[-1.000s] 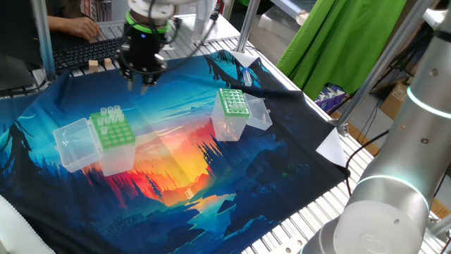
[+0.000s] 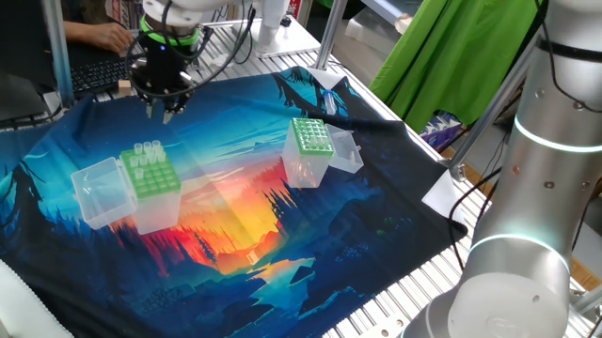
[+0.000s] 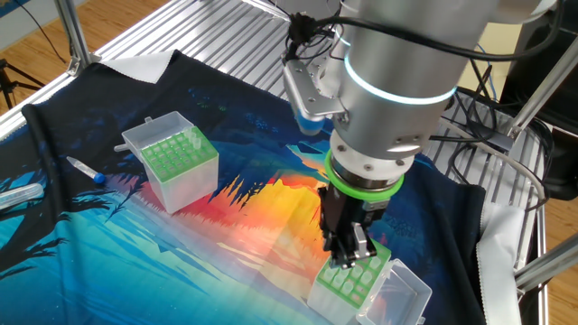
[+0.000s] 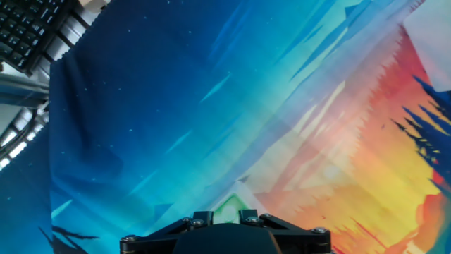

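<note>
My gripper [image 2: 159, 114] hangs above the cloth's far side, fingers pointing down. In the wrist view the two fingertips [image 4: 203, 217] stand apart, with nothing held between them; a green corner of a box [image 4: 231, 206] shows below, through the gap. One clear tip box [image 2: 157, 212] with a green rack [image 2: 162, 178] sits at left, its lid [image 2: 102, 192] folded open. Several clear tips [image 2: 149, 150] stand up at the rack's far end. In exterior view 2 the gripper overlaps this box's rack [image 3: 358, 287]. The second box [image 2: 306, 169] with a green top [image 2: 311, 136] stands at right.
A printed cloth [image 2: 245, 310] covers the table, mostly clear between the boxes. A blue-capped pen [image 3: 88, 171] lies near the second box. Behind the cloth are a keyboard [image 2: 102, 73], a person's hand [image 2: 110, 38] and a small wooden block [image 2: 124, 87].
In exterior view 1, my gripper has moved left along the far side, toward the space behind the left box. Both boxes have stayed in place.
</note>
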